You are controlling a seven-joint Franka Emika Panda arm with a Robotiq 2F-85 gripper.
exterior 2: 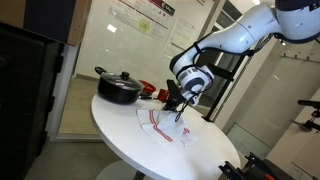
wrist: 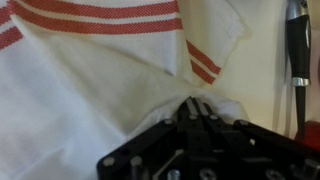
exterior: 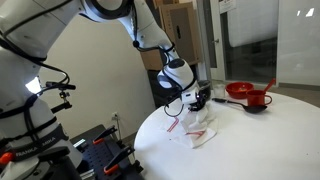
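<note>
A white towel with red stripes (exterior: 198,128) lies rumpled on the white round table, part of it drawn up into a peak. At that peak my gripper (exterior: 194,105) points down, shut on the cloth. In the wrist view the towel (wrist: 85,75) fills the left and middle, and its folds run together at the gripper. The fingertips are mostly hidden by cloth and the gripper's own body. From the other side, the towel (exterior 2: 163,124) spreads below and beside the gripper (exterior 2: 174,104).
A red bowl (exterior: 239,90) and a red mug (exterior: 258,98) stand right of the towel. A lidded black pot (exterior 2: 119,89) is at the table's far side. One black-handled utensil (wrist: 298,45) lies near the gripper. The table's front right is clear.
</note>
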